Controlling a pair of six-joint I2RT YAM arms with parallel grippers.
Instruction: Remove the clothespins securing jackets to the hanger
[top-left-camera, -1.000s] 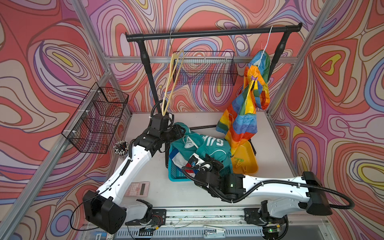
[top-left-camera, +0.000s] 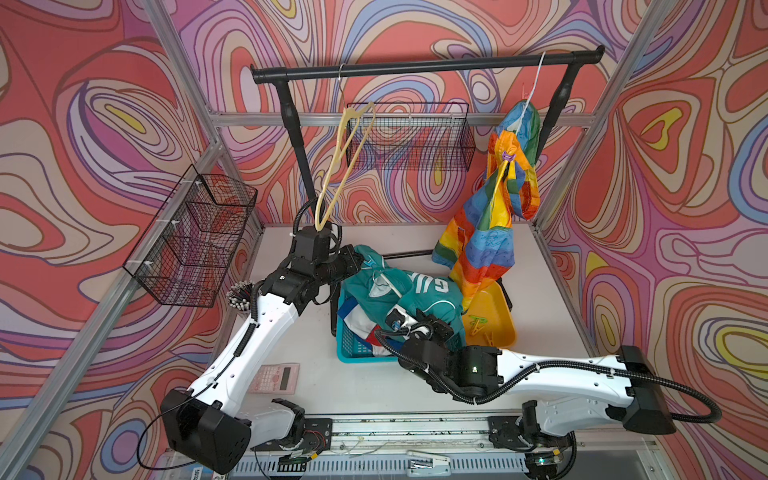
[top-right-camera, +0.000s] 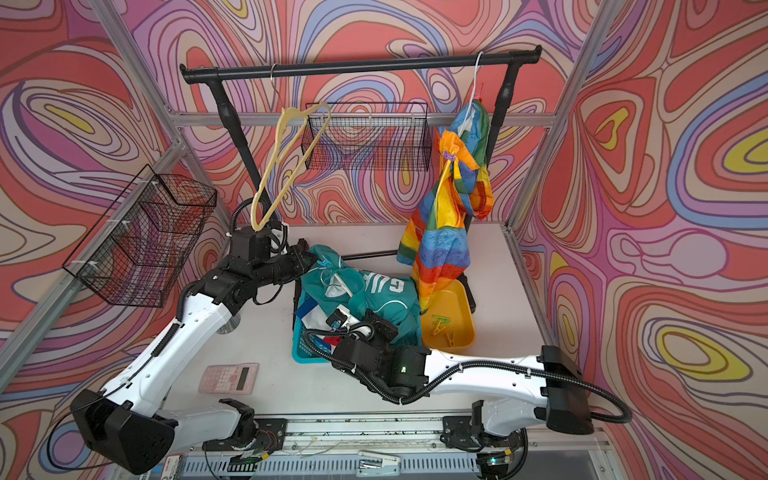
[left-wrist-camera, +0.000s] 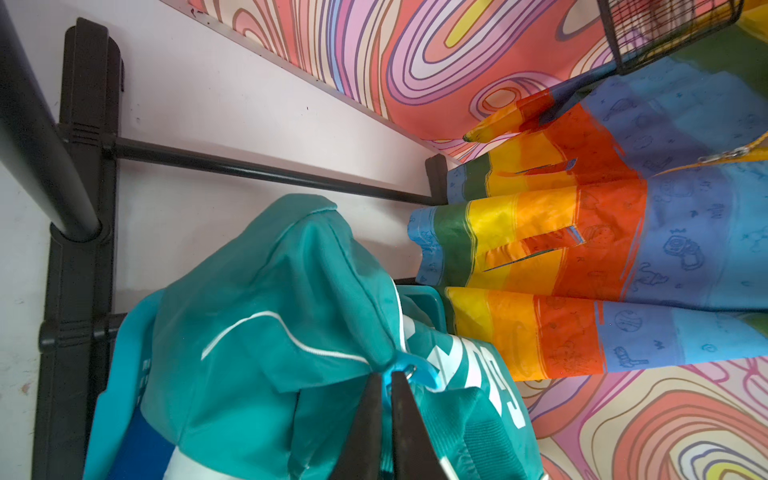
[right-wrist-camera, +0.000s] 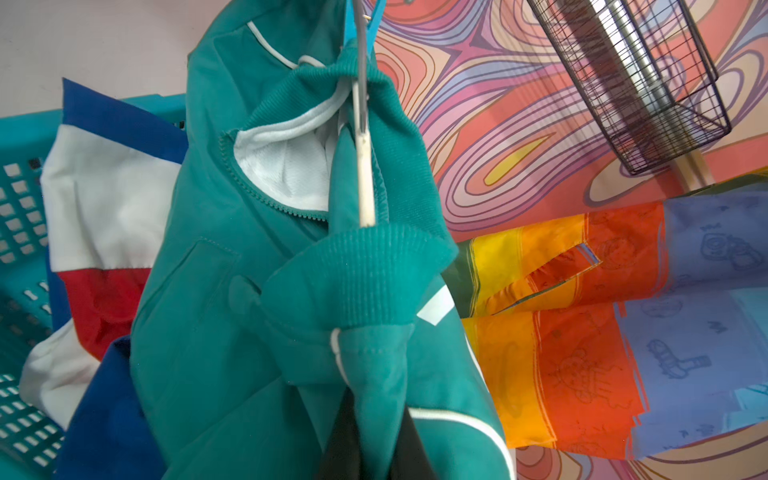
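Observation:
A teal jacket (right-wrist-camera: 240, 336) lies bunched in the turquoise basket (left-wrist-camera: 128, 376). Just past the tips of my left gripper is a blue clothespin (left-wrist-camera: 417, 373) against the jacket; the left fingers are shut, nothing clearly between them. My right gripper is shut on a gathered fold of teal cloth. A pale rod (right-wrist-camera: 365, 180) with a grey upper part stands out of the jacket's collar; what it belongs to I cannot tell. The yellowish wooden hanger (top-left-camera: 329, 177) hangs bare from the black rail (top-left-camera: 428, 68).
A rainbow jacket (top-left-camera: 488, 240) hangs at the right, its hem over a yellow tray (top-left-camera: 497, 328) holding a green clothespin (top-left-camera: 477, 323). Wire baskets are on the left and back walls. A pink calculator (top-left-camera: 276, 377) lies front left. White cloth fills part of the turquoise basket.
The right arm has shifted slightly right and the left arm slightly left. The bare wooden hanger has been swinging and now leans further left at its lower end.

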